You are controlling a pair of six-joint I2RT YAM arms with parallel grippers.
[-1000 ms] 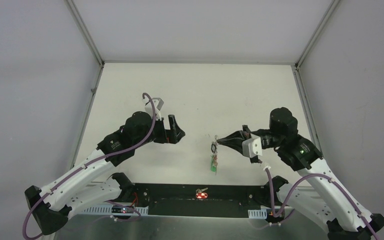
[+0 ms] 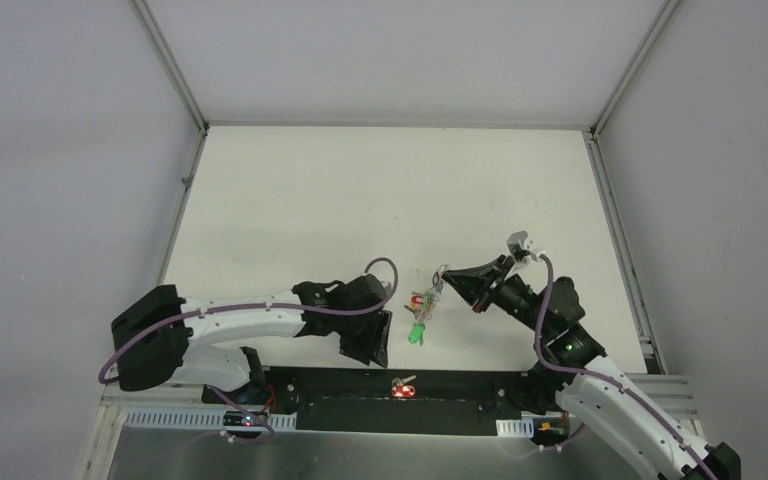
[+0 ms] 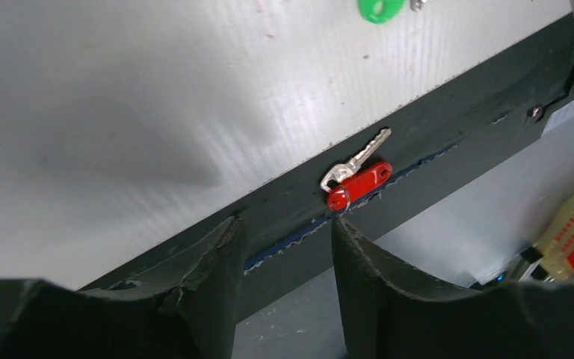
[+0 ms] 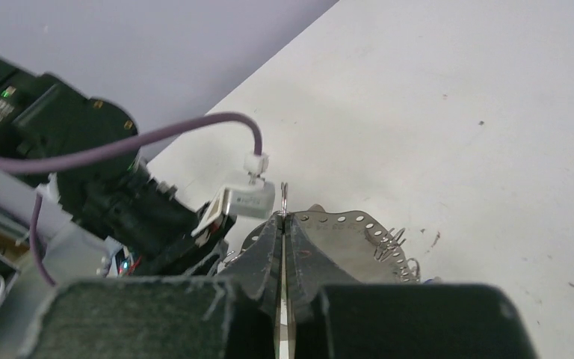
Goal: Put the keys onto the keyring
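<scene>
A keyring with several keys and tags (image 2: 420, 305), one tag green (image 2: 416, 332), hangs from my right gripper (image 2: 445, 275), which is shut on it; in the right wrist view a broad metal plate with holes and rings along its edge shows at the fingertips. A silver key (image 3: 359, 158) and a red tag (image 3: 362, 185) lie together on the dark strip at the front edge. My left gripper points down above that edge, fingers apart, with nothing between them, short of the key and tag.
The white table (image 2: 390, 180) is clear behind both arms. A dark strip (image 2: 460, 398) runs along the front. The enclosure's walls stand left, right and back.
My left gripper has moved down and right toward the front edge and turned downward. My right gripper has shifted slightly and tilted, the keyring still hanging from it.
</scene>
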